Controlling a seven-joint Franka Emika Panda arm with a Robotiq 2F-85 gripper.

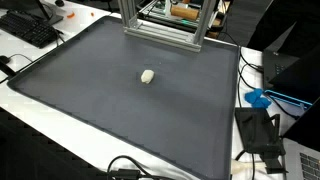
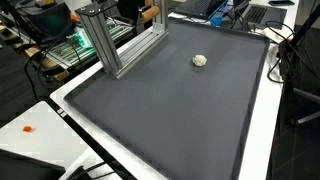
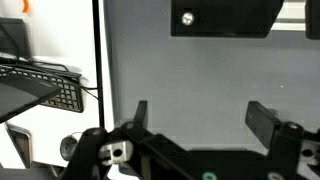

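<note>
My gripper stands open in the wrist view, its two dark fingers wide apart and only grey mat between them. A small cream-coloured object lies alone on the dark grey mat; it shows again as a pale round lump in exterior view 2. The wrist view does not show that object. A black panel with a silver knob crosses the top of the wrist view, apart from the fingers. The gripper cannot be made out clearly in the exterior views.
A metal-framed stand rises at the mat's edge, with an orange-brown wooden piece by it. A keyboard lies off the mat. Beside the mat's other side are a blue item and black cables. Most of the mat is bare.
</note>
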